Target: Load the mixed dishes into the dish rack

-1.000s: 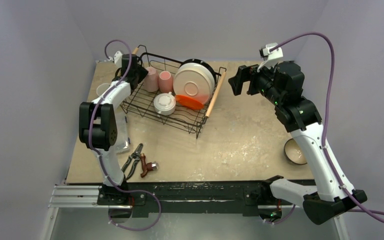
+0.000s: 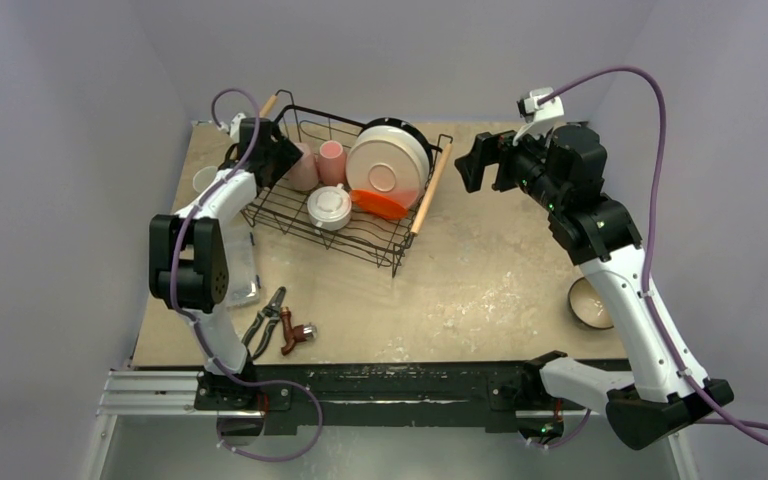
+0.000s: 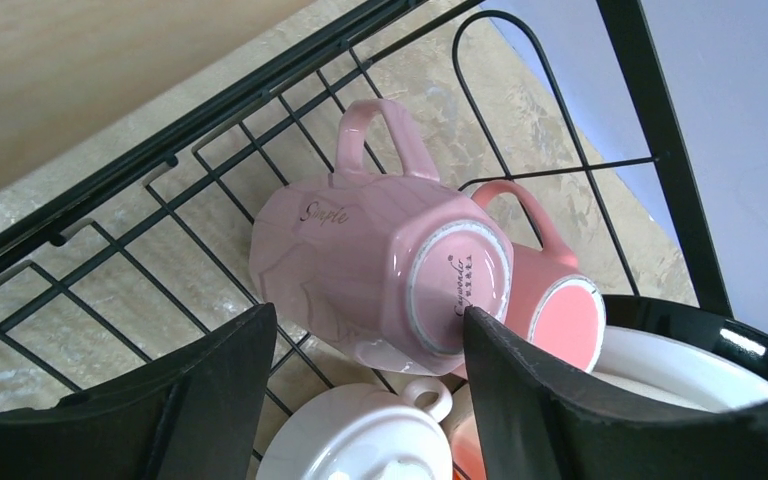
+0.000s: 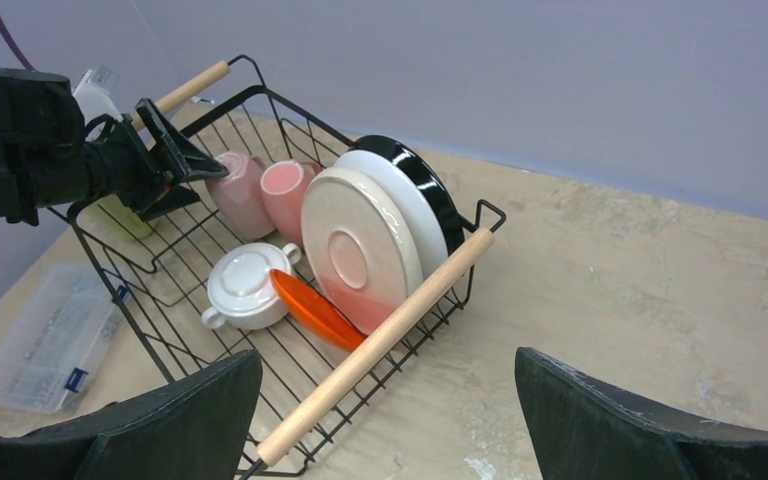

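Observation:
The wire dish rack [image 2: 420, 200] holds a larger pink mug [image 3: 340, 260], a smaller pink mug [image 3: 560, 320], a white lidded pot [image 2: 329, 207], an orange dish [image 2: 378, 205] and upright plates [image 2: 385, 170]. The larger mug stands upside down toward the rack's left end, handle to the side. My left gripper is just above it, part open, with the mug beyond its fingertips. My right gripper [image 2: 487, 160] stands open to the right of the rack, with nothing between its fingers.
A dark-rimmed bowl [image 2: 588, 305] lies at the right edge. A clear plastic box [image 4: 35, 350], pruners [image 2: 266, 320] and a brown fitting [image 2: 290, 335] lie left and front. A pale green cup [image 2: 203, 177] stands left of the rack. The table right of the rack is clear.
My left arm has moved slightly back toward the front left over the last second. The right arm and the dishes look unchanged.

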